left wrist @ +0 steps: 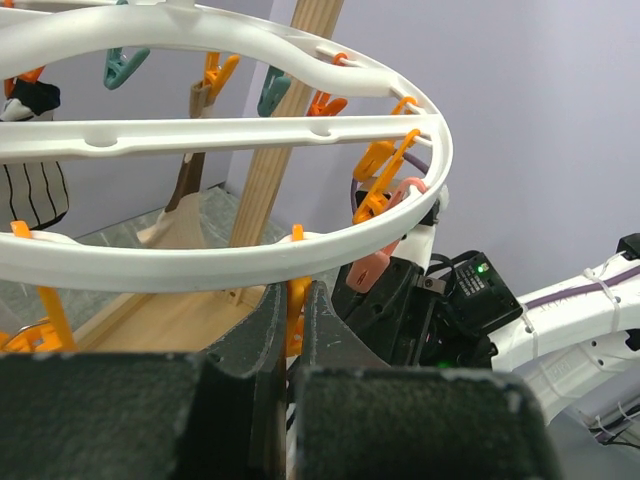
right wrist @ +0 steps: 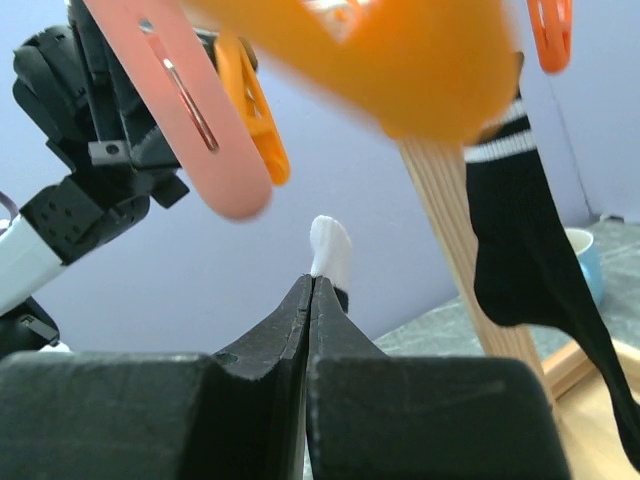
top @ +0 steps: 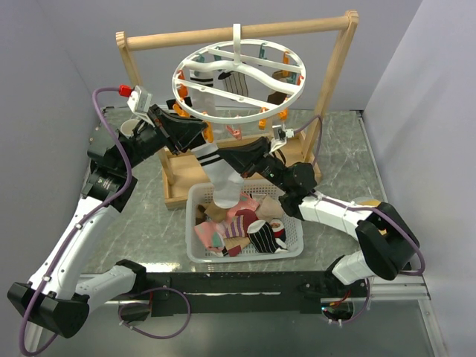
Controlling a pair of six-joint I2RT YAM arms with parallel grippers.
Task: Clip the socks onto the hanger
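The white round hanger (top: 238,116) hangs from the wooden rack, with clips and several socks on it. My left gripper is shut on an orange clip (left wrist: 297,290) at the hanger's rim. My right gripper is shut, below a pink clip (right wrist: 185,110); a white striped sock (top: 222,178) hangs at its tip in the top view, its top end showing just past the fingertips in the right wrist view. Whether the fingers hold it is hard to see. A black sock (right wrist: 510,230) hangs to the right in that view.
A white basket (top: 192,238) of mixed socks sits below the hanger. The wooden rack (top: 335,59) stands behind it on the grey table (top: 134,238). A yellow object lies at the right, behind my right arm.
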